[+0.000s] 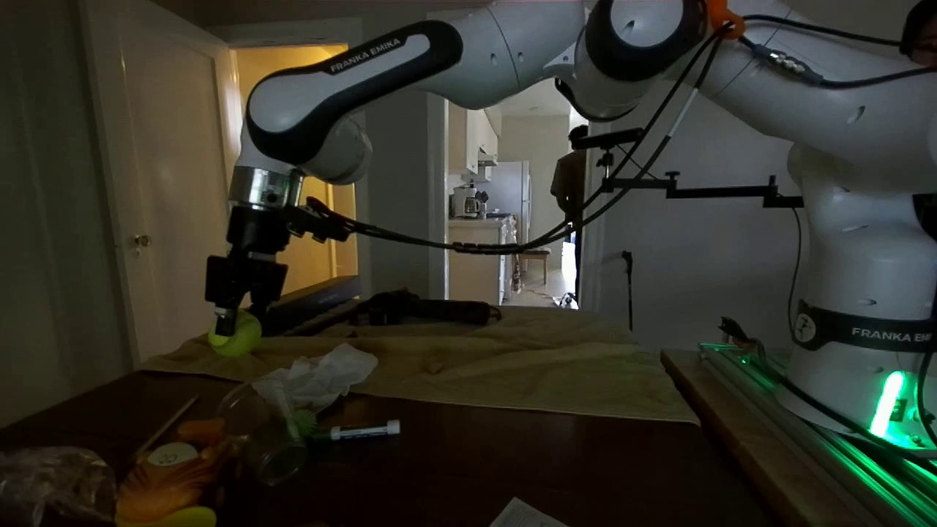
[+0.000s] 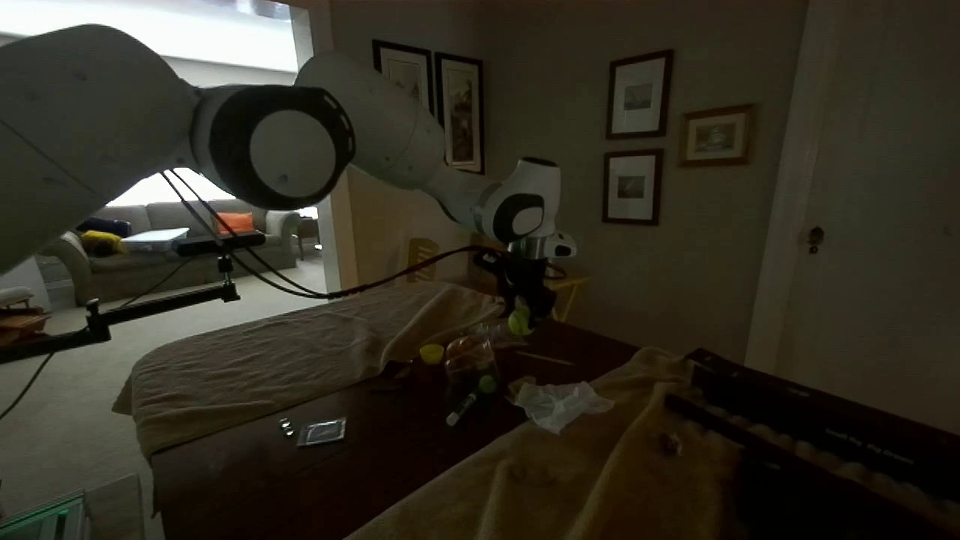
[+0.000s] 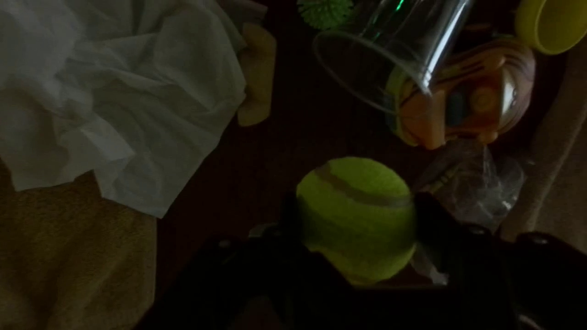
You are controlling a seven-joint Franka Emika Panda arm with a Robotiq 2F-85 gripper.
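Observation:
A yellow-green tennis ball (image 3: 355, 220) with a pale seam sits between the two dark fingers of my gripper, which is shut on it. In exterior view 1 the ball (image 1: 235, 334) hangs below the fingers, near the far left of the table. Exterior view 2 shows the ball (image 2: 519, 323) partly hidden, close by the gripper and above the dark table. The wrist view has bare dark tabletop under it, with a clear plastic cup (image 3: 385, 49) and an orange toy (image 3: 467, 99) beyond.
Crumpled white paper (image 1: 320, 376) lies partly on the tan cloth (image 1: 527, 373). A green-and-white marker (image 1: 364, 430), a spiky green ball (image 3: 324, 11), a yellow cup (image 3: 553, 24) and clear plastic wrap (image 1: 53, 483) are around it. The table's right part is mostly free.

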